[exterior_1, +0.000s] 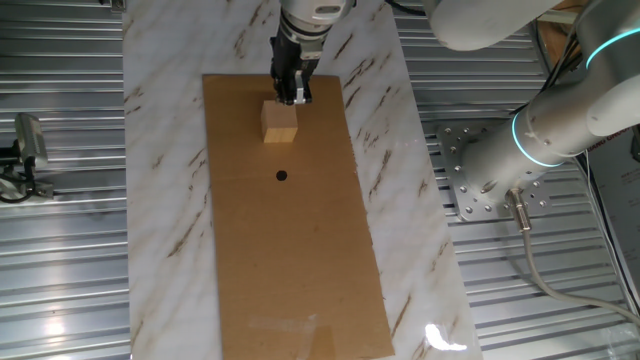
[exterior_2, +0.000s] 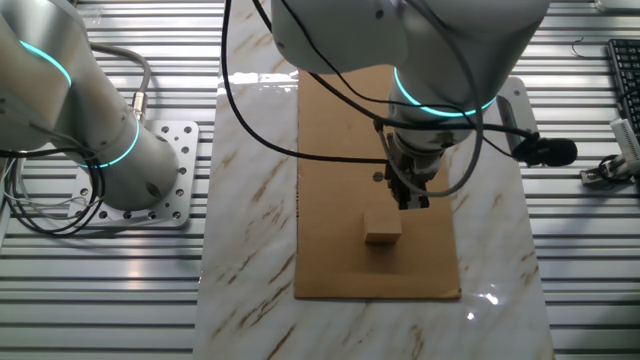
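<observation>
A pale wooden block (exterior_1: 279, 122) sits on a sheet of brown cardboard (exterior_1: 290, 250), close to the sheet's far end in the first exterior view. My gripper (exterior_1: 293, 100) points down beside the block's upper right corner and overlaps its edge in that view. From the opposite side, the same block (exterior_2: 382, 228) lies just below and left of the gripper (exterior_2: 412, 205), with a visible gap. Nothing can be seen held in the fingers, but how far apart they stand is too small and dark to make out.
A black dot (exterior_1: 281, 176) marks the cardboard near the block. Around the sheet is a white marbled tabletop (exterior_1: 165, 200), clear of objects. Black cables (exterior_2: 300, 153) loop around the arm. The robot base (exterior_1: 500, 170) stands beside the table.
</observation>
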